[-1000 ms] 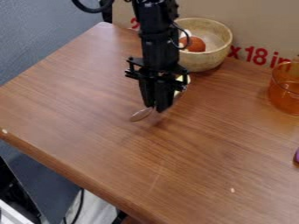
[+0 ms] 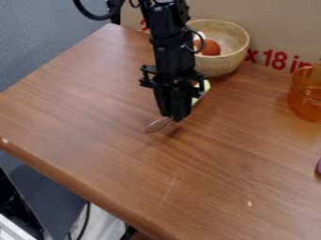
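The black robot gripper [image 2: 172, 111] hangs low over the middle of the wooden table, its fingers pointing down. Just below and left of the fingertips a thin metal utensil head [image 2: 157, 126] shows; whether the fingers hold it is unclear. A pale yellow-green item [image 2: 202, 91] is partly hidden behind the gripper. A wooden bowl [image 2: 223, 58] with a reddish round object [image 2: 207, 46] inside stands behind the arm.
An orange transparent container [image 2: 305, 94] stands at the right edge of the table, with a purple item [image 2: 317, 168] at the right border. The front and left of the table are clear. A cardboard panel closes off the back.
The arm and gripper have shifted very slightly over the last second, with the metal utensil head staying just beside the fingertips. The other objects are unchanged.
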